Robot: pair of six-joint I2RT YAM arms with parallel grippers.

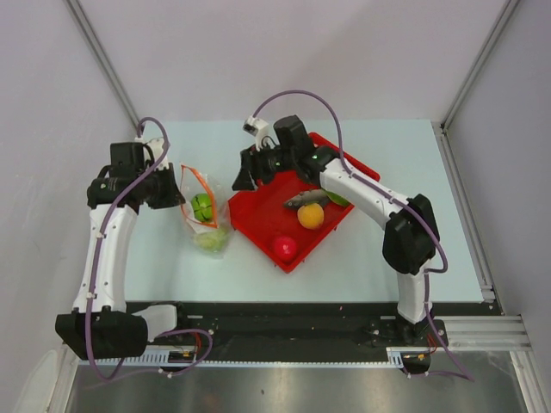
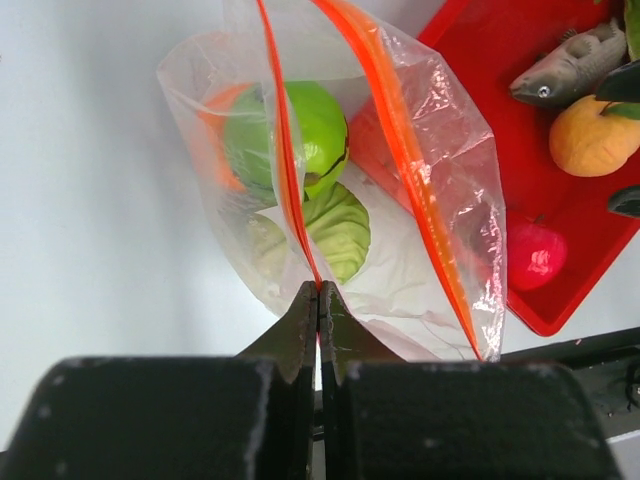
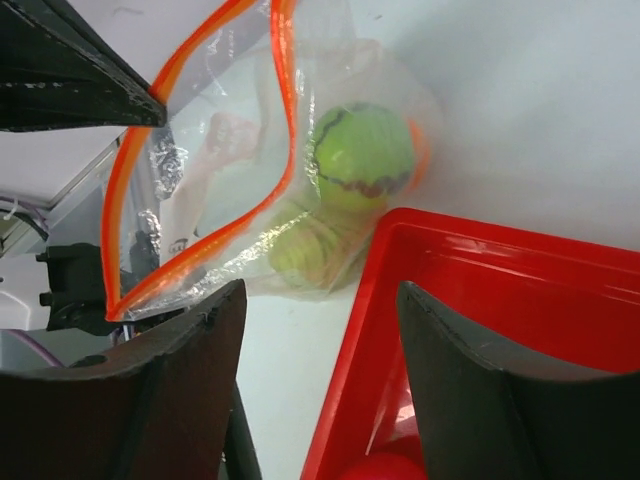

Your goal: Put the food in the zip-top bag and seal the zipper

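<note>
The zip top bag (image 1: 211, 232) stands on the table with its orange zipper open; a green ball-like fruit (image 2: 310, 130) and a pale cabbage-like item (image 2: 335, 235) are inside. My left gripper is shut at the bag's rim, gripping the edge by its zipper strip. My right gripper is part open with nothing between its fingers, over the red tray (image 3: 500, 300) just right of the bag. A grey fish (image 2: 560, 75), a yellow fruit (image 2: 585, 140) and a red fruit (image 2: 535, 255) lie in the tray.
The table is clear left of and below the bag, and on the far right (image 1: 430, 215). The right arm covers the tray's upper part; some green produce shows at its edge.
</note>
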